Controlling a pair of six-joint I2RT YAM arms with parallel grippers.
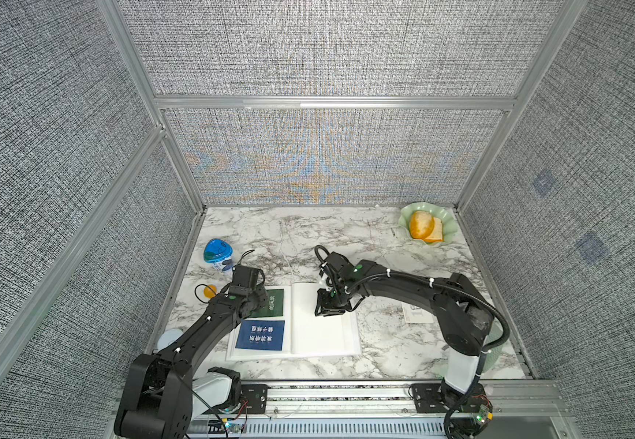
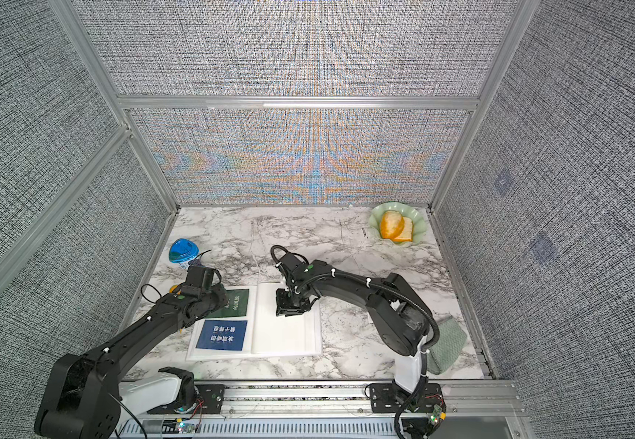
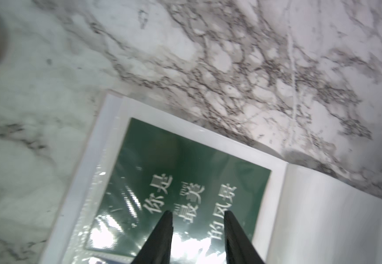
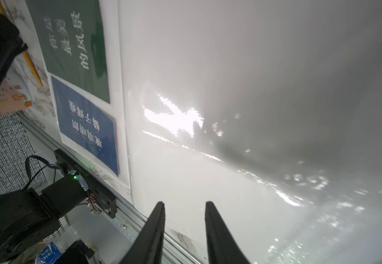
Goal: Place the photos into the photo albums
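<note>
The white photo album (image 1: 324, 333) lies spread out on the marble table. On its left page, a green photo (image 3: 155, 149) sits under the clear sleeve above a blue photo (image 1: 260, 336). The right page (image 4: 243, 88) is blank, with light glaring off its plastic. Over the green photo hovers my left gripper, partly open, its fingers empty. My right gripper is above the blank page, likewise partly open with nothing between its fingers. A pale printed card (image 1: 417, 313) on the table right of the album is partly covered by the right arm.
A blue-lidded tub (image 1: 217, 252) and an orange item (image 1: 209, 290) are left of the album. At the back right stands a green bowl (image 1: 449, 217) with bread-like pieces. A green cloth (image 2: 447, 344) lies front right. The back middle is clear.
</note>
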